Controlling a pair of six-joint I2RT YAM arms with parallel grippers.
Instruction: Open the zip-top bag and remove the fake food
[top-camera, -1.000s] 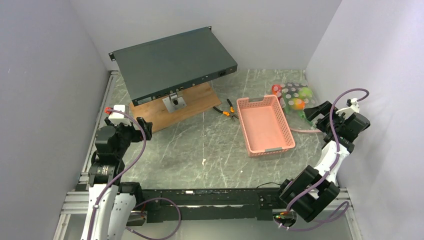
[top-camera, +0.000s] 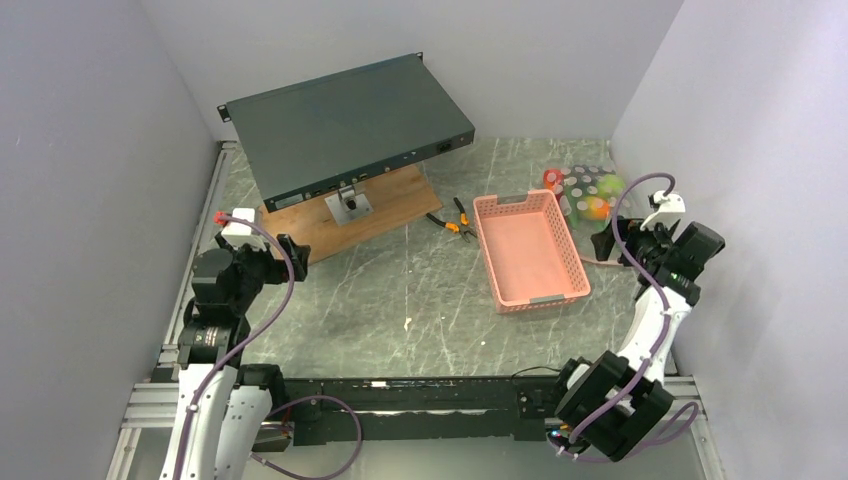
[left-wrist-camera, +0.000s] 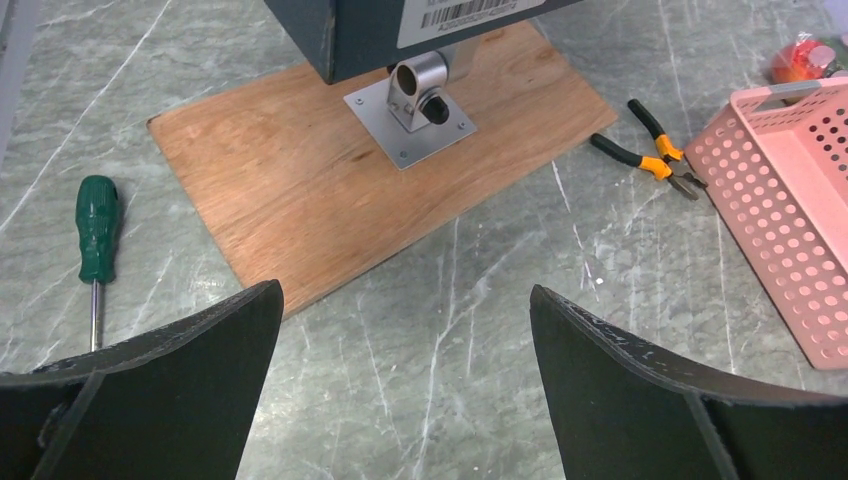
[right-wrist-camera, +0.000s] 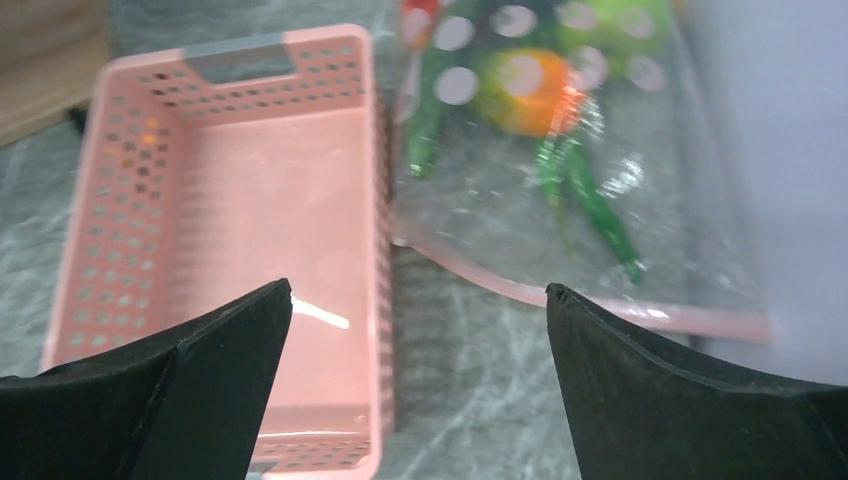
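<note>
The clear zip top bag (right-wrist-camera: 660, 250) with white dots and fake food, orange, green and red, lies at the back right beside the pink basket (top-camera: 530, 300). Its pinkish zip strip (right-wrist-camera: 480, 270) faces the front. My right gripper (top-camera: 612, 245) is open above the bag's front part, close to the right wall, its fingers empty; the right wrist view is blurred. My left gripper (top-camera: 285, 257) hangs open and empty at the left, near the wooden board (left-wrist-camera: 250, 190).
A large dark metal unit (top-camera: 350, 125) stands on the board. Pliers (left-wrist-camera: 660, 165) lie left of the basket, a green screwdriver (left-wrist-camera: 96, 225) by the board. The front middle of the table is clear.
My right gripper has moved left from nearer the right wall, over the bag's front part. The left arm is almost unchanged.
</note>
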